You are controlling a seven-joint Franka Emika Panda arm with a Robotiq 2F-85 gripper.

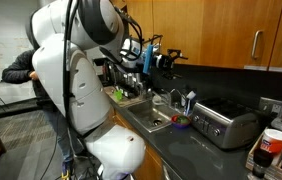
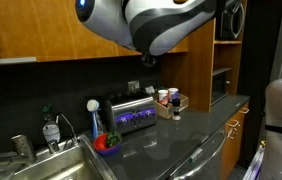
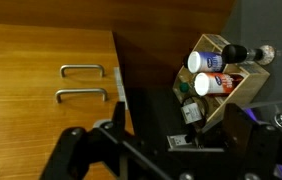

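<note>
My gripper (image 1: 173,60) hangs high in front of the wooden wall cabinets (image 1: 216,30), open, with nothing seen between its fingers. It is well above the counter (image 1: 196,155), up and to the left of the silver toaster (image 1: 226,122). In the wrist view its dark fingers (image 3: 106,132) spread along the bottom, with cabinet doors and metal handles (image 3: 82,93) beyond. A small bowl (image 1: 181,122) with colourful contents sits between sink and toaster. In exterior view 2 the arm covers much of the top.
A wooden crate (image 3: 168,75) holds white and red containers (image 3: 210,83) and bottles, right of the toaster. The sink (image 2: 56,168) with its faucet lies left of the bowl. Cabinets border the space above. The counter in front of the toaster is clear.
</note>
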